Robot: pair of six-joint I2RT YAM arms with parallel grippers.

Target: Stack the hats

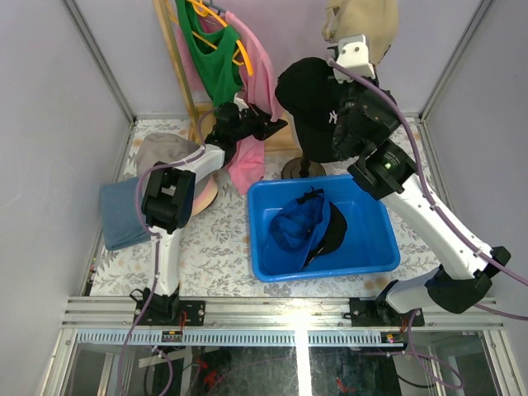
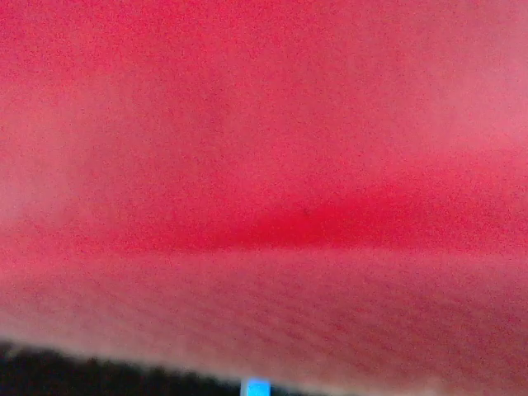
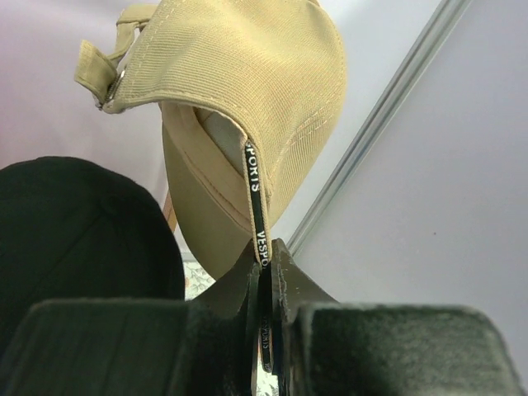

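Beside the right wall, high up, hangs a beige hat (image 1: 363, 25). My right gripper is shut on its band, which carries a black label strip (image 3: 256, 206). The hat's open side and strap face the right wrist view. A black cap (image 1: 304, 87) rests on a stand just left of that gripper; it also appears as a dark dome (image 3: 87, 231) in the right wrist view. My left gripper (image 1: 279, 125) is shut in front of the pink garment, nothing visible between its fingers. Blurred pink cloth (image 2: 264, 148) fills the left wrist view.
A blue bin (image 1: 363, 247) stands in front of the cap stand, holding a blue-and-black cap (image 1: 301, 227). On the left are a grey-brown hat (image 1: 165, 150) and folded blue cloth (image 1: 124, 214). A green top (image 1: 216, 66) and pink garment (image 1: 261, 78) hang behind the left arm.
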